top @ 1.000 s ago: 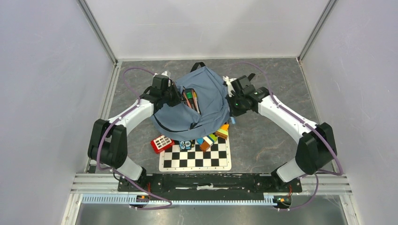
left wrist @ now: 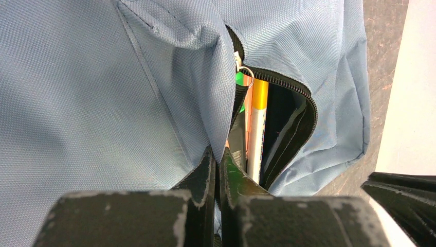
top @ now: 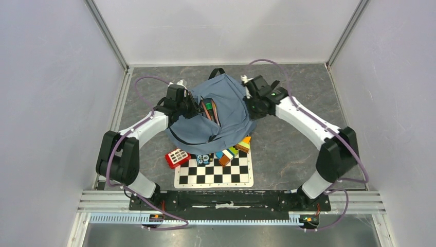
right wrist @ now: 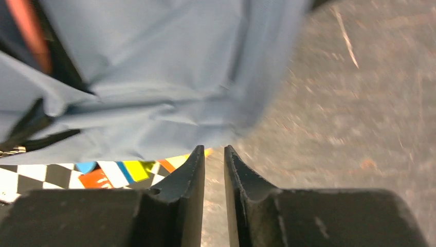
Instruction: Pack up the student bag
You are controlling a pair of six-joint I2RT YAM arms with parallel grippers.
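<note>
The blue-grey bag [top: 226,92] lies in the middle of the table with its zipped opening spread. Inside the opening sit pens or markers, among them a white one with a yellow end [left wrist: 257,128] and orange and green pieces. My left gripper is shut on a fold of the bag's cloth at the opening's edge. Over the bag's right edge hovers my right gripper, its fingers a little apart with nothing between them.
Below the bag lie a black-and-white checkered board [top: 213,177], a red calculator-like box [top: 178,157], a blue patterned item [top: 204,159] and several coloured blocks [top: 243,144]. A black strap [top: 217,72] shows behind. The table is clear to the right.
My right gripper has moved slightly left and back since about a second ago. The bit of blue then showing just below my right gripper no longer shows. The left gripper has stayed put.
</note>
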